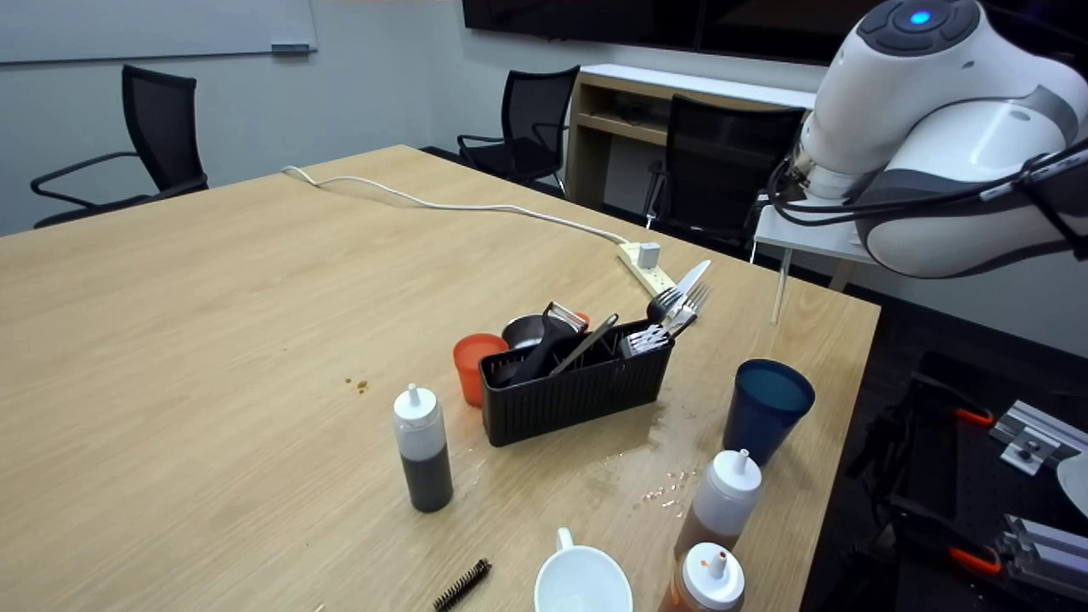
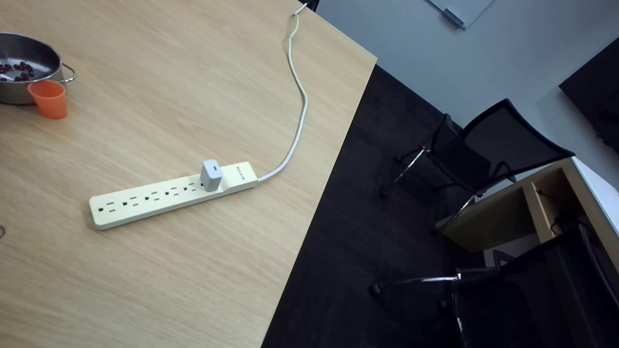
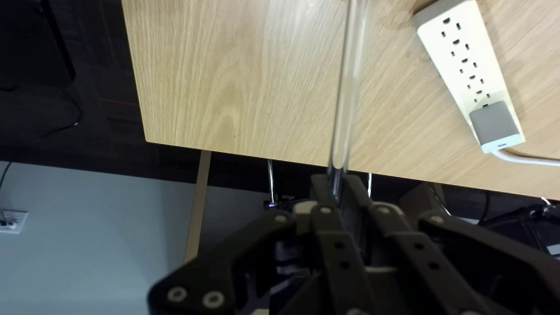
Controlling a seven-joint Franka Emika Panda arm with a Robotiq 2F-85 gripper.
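Observation:
In the wrist view, my gripper is shut on a long, thin, clear rod (image 3: 349,78), like a straw or dropper. The rod points away from the fingers, over bare tabletop. From exterior view 1 the same clear rod (image 1: 781,287) hangs nearly upright by the table's right edge, behind the dark blue cup (image 1: 750,433). My gripper itself is hard to make out there against the dark chair and white stand. Exterior view 2 shows neither the gripper nor the rod.
A black basket of utensils (image 1: 581,393) stands mid-table near an orange cup (image 1: 470,382). Squeeze bottles, including a dark-filled one (image 1: 425,464), and a white mug (image 1: 582,586) are nearer. A power strip (image 2: 168,197) lies on the table, with clear wood around it.

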